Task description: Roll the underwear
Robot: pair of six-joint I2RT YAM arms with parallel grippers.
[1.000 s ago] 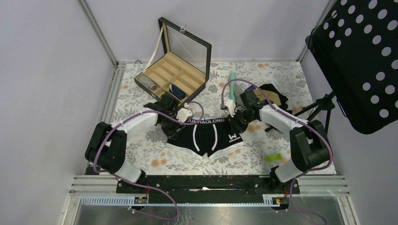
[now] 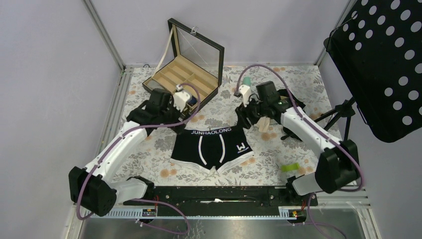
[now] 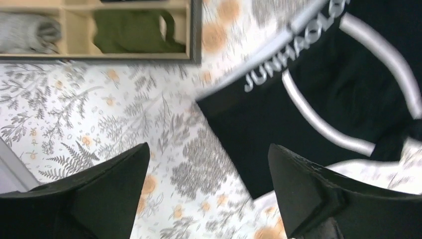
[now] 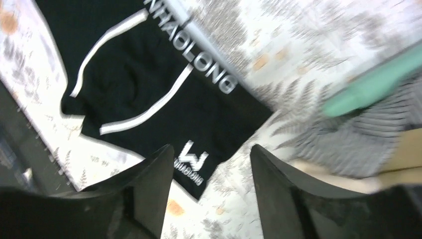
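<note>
Black boxer briefs [image 2: 211, 149] lie flat on the floral mat, waistband lettering toward the back, white stripes and trim showing; they also appear in the left wrist view [image 3: 249, 134] and right wrist view [image 4: 214, 119]. My left gripper hovers above their left side, fingers wide apart and empty. My right gripper is over their right side, fingertips apart with nothing held between them.
An open compartment box [image 2: 209, 94] stands at the back left. A mint-green item [image 4: 363, 87] and folded cloths lie at the back right. A green strip [image 2: 289, 167] is at front right; a black perforated panel flanks the right.
Both arms have risen off the underwear and moved back, the left toward the box. The underwear has shifted slightly left and toward the front over the last second.
</note>
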